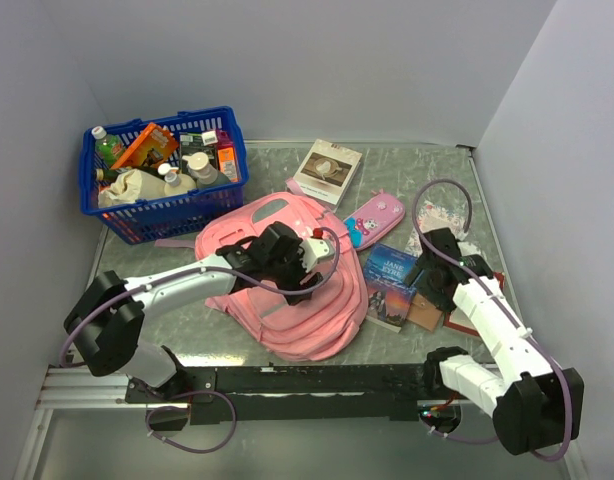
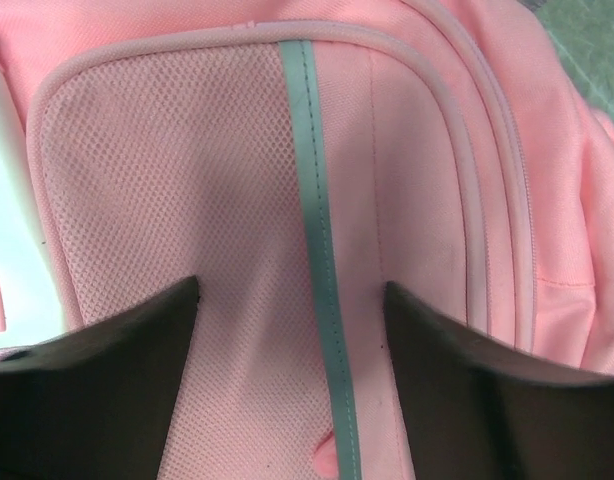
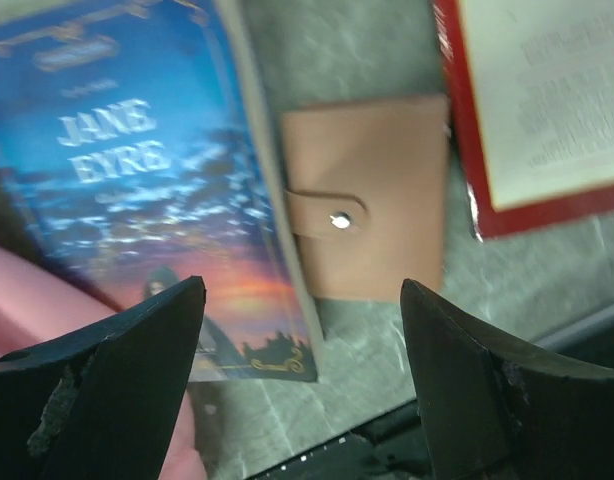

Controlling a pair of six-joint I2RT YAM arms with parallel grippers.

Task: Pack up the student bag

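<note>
The pink backpack (image 1: pixel 332 325) lies flat mid-table. Over its front pocket (image 2: pixel 217 150) hangs my left gripper, fingers part open, with fabric, a grey zip strip (image 2: pixel 322 230) and the edge of a mint-green patch visible beyond them. My right gripper is open above the blue Jane Eyre book (image 3: pixel 137 170) and a small brown snap-strap notebook (image 3: pixel 387 200), with nothing between its fingers. A red-bordered book (image 3: pixel 487 208) lies right of the notebook. At the bag's upper right rests a pink pencil case (image 1: pixel 379 216); a white-covered book (image 1: pixel 327 174) lies behind the bag.
A blue basket (image 1: pixel 147 222) full of bottles and packets stands at the back left. A floral-covered book (image 1: pixel 437 218) lies at the right, partly behind my right arm. Bare table (image 1: pixel 407 165) shows at the back right.
</note>
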